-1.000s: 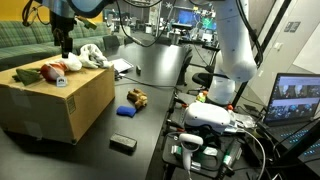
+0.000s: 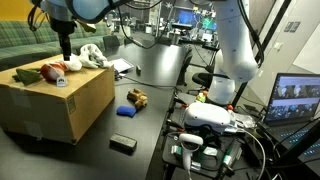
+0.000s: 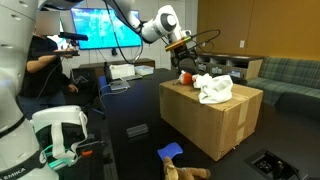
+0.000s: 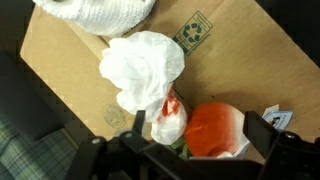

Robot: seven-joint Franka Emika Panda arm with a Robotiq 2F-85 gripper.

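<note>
My gripper is open above a cardboard box top, its dark fingers spread wide with nothing gripped between them. Below it in the wrist view lie a round orange-red item (image 4: pixel 213 129) and a smaller red-and-white piece (image 4: pixel 169 122). Against these rests a crumpled white tissue or thin bag (image 4: pixel 142 68). A white knitted cloth (image 4: pixel 98 12) is at the upper edge. In exterior view 1 the gripper (image 2: pixel 66 47) hangs just over the items on the box (image 2: pixel 62 108); fingertip contact is hard to tell there.
On the dark table before the box are a blue item (image 2: pixel 125 110), a brown plush toy (image 2: pixel 138 98) and a black block (image 2: pixel 123 143). A green item (image 2: pixel 28 76) sits at the box's left edge. A sofa (image 3: pixel 284 75) stands behind.
My arm and gripper have shifted slightly downward over the box. The items on the box and table look unmoved.
</note>
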